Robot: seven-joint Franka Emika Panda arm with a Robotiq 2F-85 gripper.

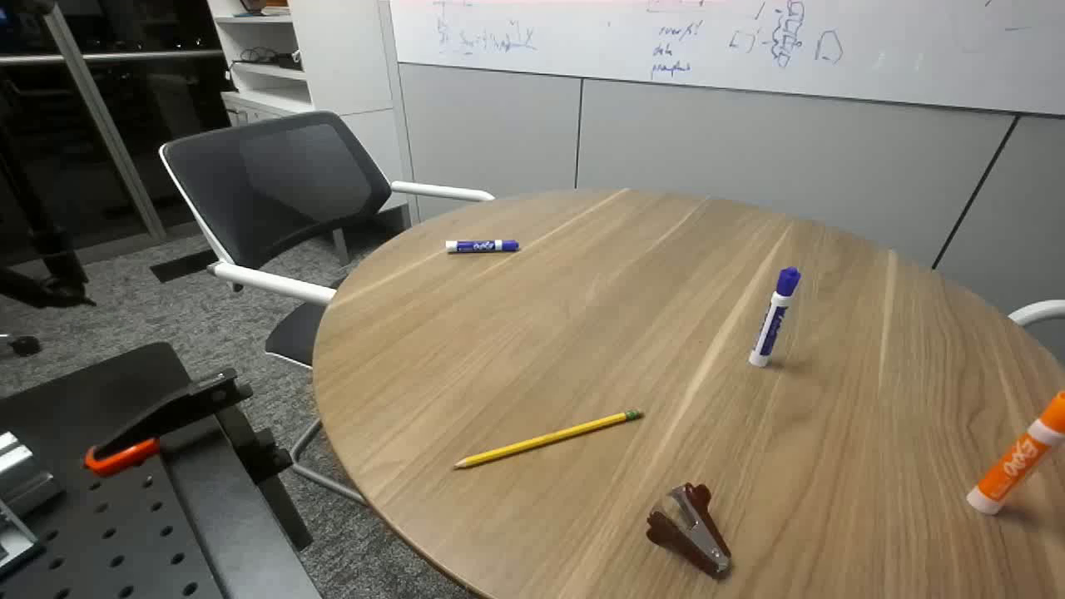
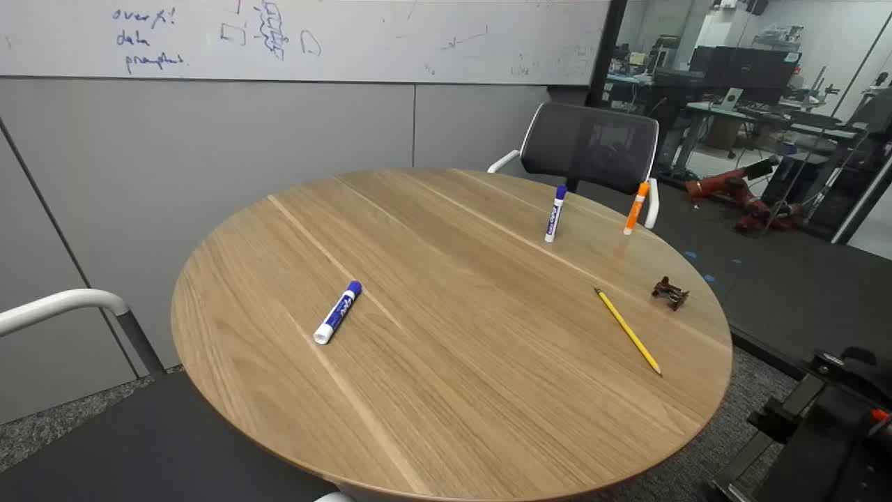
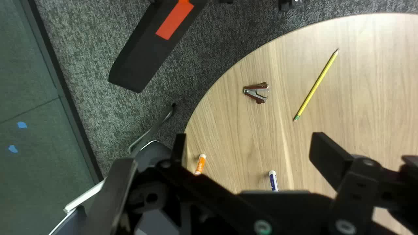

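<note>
My gripper is open above the round table, its fingers wide apart with nothing between them. Neither exterior view shows it. A brown staple remover (image 3: 257,92) rests near the table's edge. Beside it lies a yellow pencil (image 3: 316,84) with a green eraser end. A blue-capped white marker (image 1: 774,318) stands upright on its end, and so does an orange marker (image 1: 1018,454). In the wrist view the gripper partly hides both. Another blue-capped marker (image 2: 338,313) lies flat, away from the rest; I cannot find it in the wrist view.
The wooden table (image 2: 468,351) has broad bare areas around these things. Chairs stand close to its rim, one mesh-backed chair (image 1: 279,180) and another (image 2: 589,146). A dark perforated stand (image 1: 120,499) is near the table's edge. A whiteboard (image 2: 351,42) hangs behind.
</note>
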